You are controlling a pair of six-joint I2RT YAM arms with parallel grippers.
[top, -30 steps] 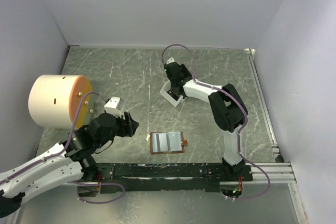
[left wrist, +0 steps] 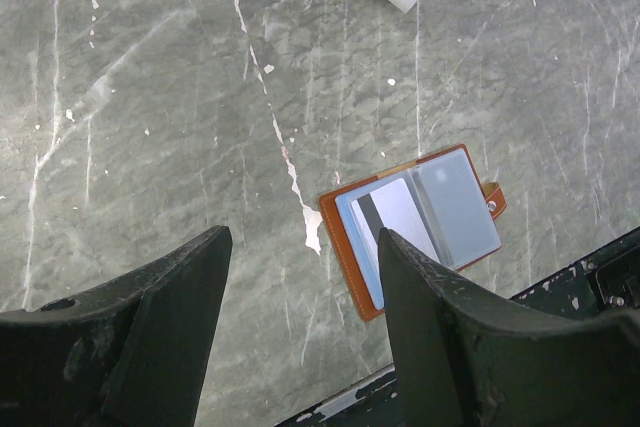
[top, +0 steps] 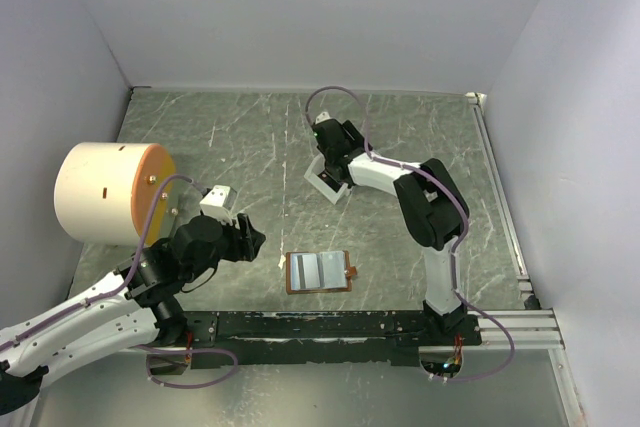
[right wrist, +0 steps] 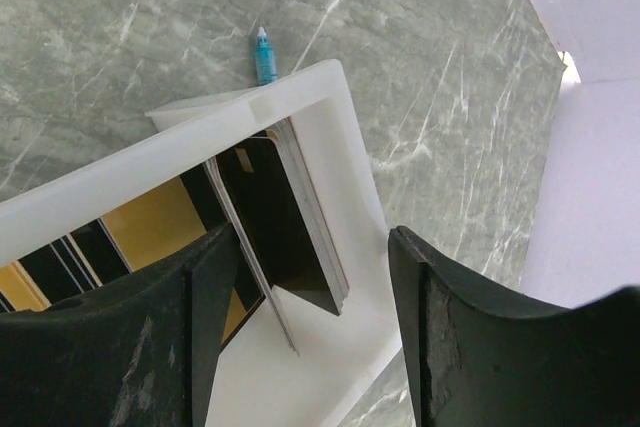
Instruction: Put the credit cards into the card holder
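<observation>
The card holder (left wrist: 470, 207) lies open on the table near its front edge, brown with clear sleeves, a white card (left wrist: 400, 212) in one. A white tray (right wrist: 355, 182) at the table's middle back holds black and gold cards (right wrist: 270, 217), several standing tilted. My right gripper is over the tray, open, its fingers either side of a black card at the tray's end, not visibly closed on it. My left gripper stands open at the left front, above bare table beside the holder, with nothing between its fingers.
A white cylinder with an orange end (top: 100, 197) stands at the left, close to the left arm. A small blue tube (right wrist: 265, 57) lies behind the tray. Walls border the back and sides. The table is clear between tray and holder.
The right arm has shifted very slightly over the tray. The left arm and card holder look unchanged.
</observation>
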